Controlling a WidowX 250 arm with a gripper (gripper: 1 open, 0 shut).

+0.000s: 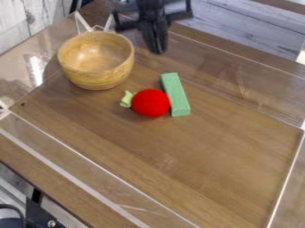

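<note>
My dark gripper (pixel 156 43) hangs at the top centre of the camera view, just right of and above a wooden bowl (pixel 95 69); it looks shut, with nothing visible between its fingers. The bowl is empty as far as I can see. Below and right of it a red round object (pixel 152 104) with a pale green stem lies on the table, beside a green rectangular block (pixel 176 93).
The wooden table (pixel 185 165) is clear across its front and right. Transparent edging runs along its sides, and a pale plank wall or floor shows beyond the back and left.
</note>
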